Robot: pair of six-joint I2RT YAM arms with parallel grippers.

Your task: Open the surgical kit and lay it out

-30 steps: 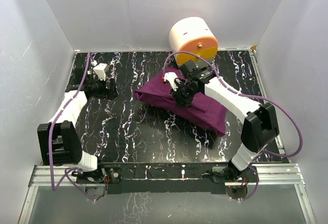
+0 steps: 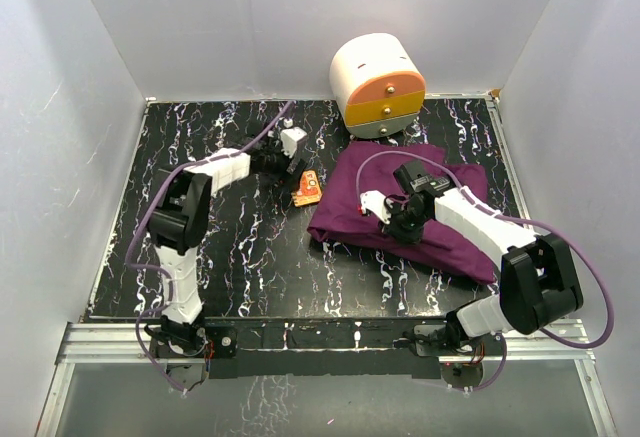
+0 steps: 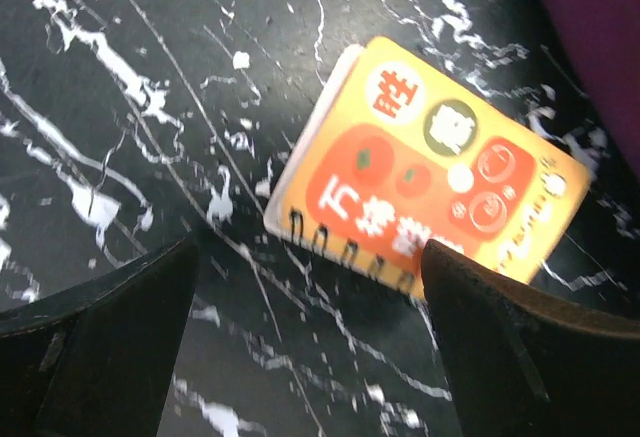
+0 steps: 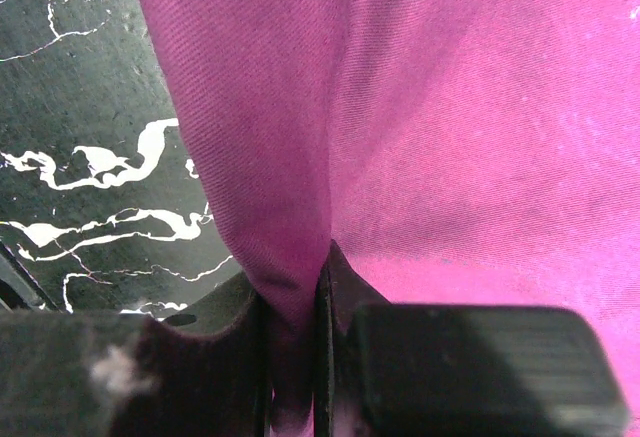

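My right gripper is shut on the edge of a purple cloth (image 2: 350, 197), which spreads over the right half of the table and appears pink in the right wrist view, with a fold running up from my fingers. An orange card-like pack (image 2: 306, 189) with white and green markings lies on the black marbled table just left of the cloth; in the left wrist view the pack (image 3: 420, 167) fills the middle right. My left gripper (image 2: 290, 169) is open just above and left of the pack, nothing between its fingers.
A rounded white cabinet (image 2: 365, 62) with orange, yellow and grey front stands at the back centre. The table's left and front middle (image 2: 260, 267) is bare marble. Grey walls close in the sides and back.
My right gripper has drawn the cloth rightward and toward the front, uncovering the orange pack. My left gripper has moved right, from the left side to beside the pack.
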